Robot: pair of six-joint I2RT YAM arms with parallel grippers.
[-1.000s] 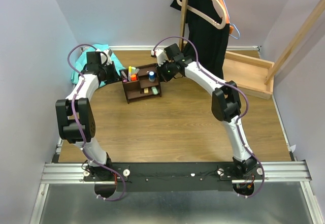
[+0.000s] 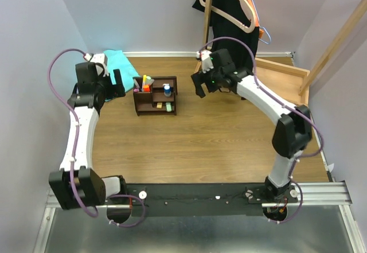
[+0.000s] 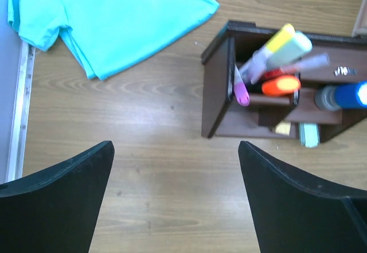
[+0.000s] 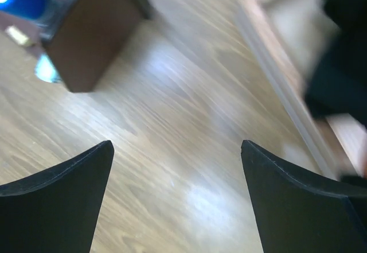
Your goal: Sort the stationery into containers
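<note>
The dark brown organizer (image 2: 156, 113) stands upright and square on the wooden floor, between the two arms. Its left compartment holds several markers, among them a yellow one (image 3: 282, 38), an orange one (image 3: 281, 85) and a purple one (image 3: 241, 90). A blue-capped bottle (image 2: 167, 90) stands in the right part. Lower down lie a small yellowish block (image 2: 159, 105) and a pale green piece (image 3: 309, 135). Left of the organizer, my left gripper (image 2: 119, 84) is open and empty. My right gripper (image 2: 199, 85), also open with nothing between its fingers, is off to the right, clear of it.
A turquoise cloth (image 2: 121, 63) lies behind the left gripper. At the back right stands a wooden rack (image 2: 281, 81) with a black garment (image 2: 232, 41) hanging near the right arm. The front and middle floor is bare.
The organizer has turned from slightly skewed to straight and shifted a little left. Both grippers have since drawn away from its sides, the left one leftward and the right one rightward.
</note>
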